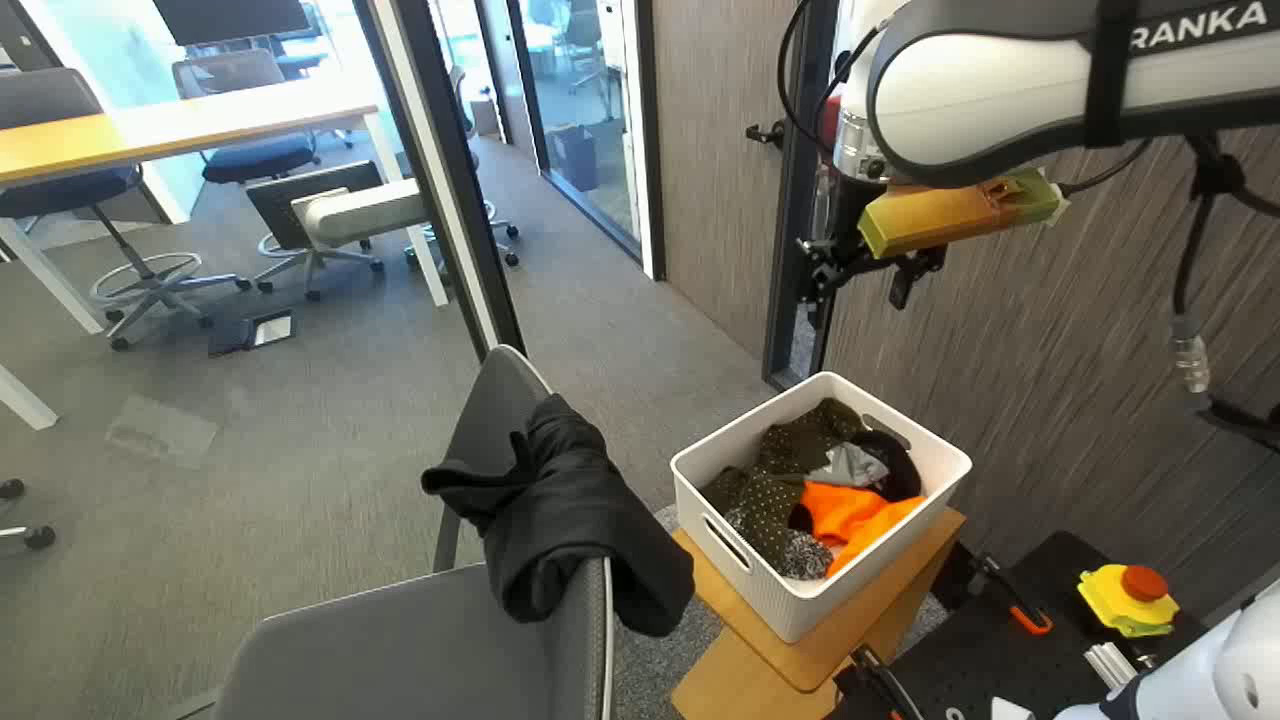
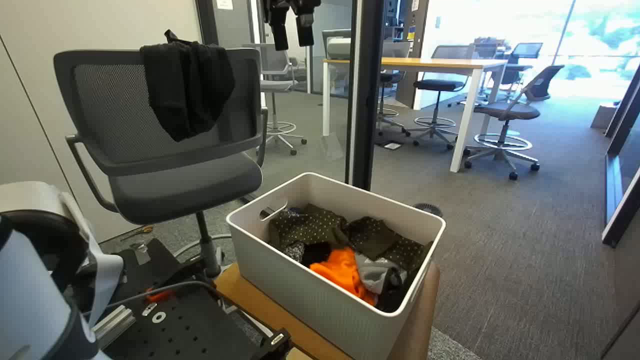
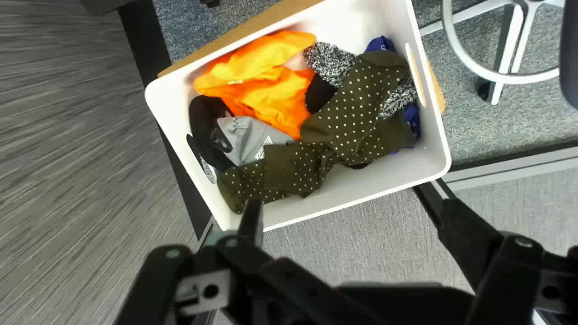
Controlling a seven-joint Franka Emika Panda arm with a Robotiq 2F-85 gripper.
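Note:
My gripper stands open, its two fingers wide apart and nothing between them. It hangs well above the white basket [image 1: 750, 604], as the first exterior view shows. Inside the basket lie an orange cloth [image 3: 265, 86], a dark olive dotted garment [image 3: 347, 122], a grey piece [image 3: 249, 138] and some black cloth [image 3: 206, 127]. A black garment [image 1: 582, 516] is draped over the backrest of the grey office chair [image 1: 372, 654] beside the basket; in the second exterior view that garment [image 2: 187, 87] hangs down the mesh back.
The basket rests on a wooden stand [image 1: 708, 588]. Close by is a black work surface [image 2: 192, 327] with tools and a yellow-and-red emergency button [image 1: 1134, 594]. A wood-grain wall [image 1: 1056, 408] rises behind the arm, and a glass partition post [image 2: 363, 102] stands behind the basket.

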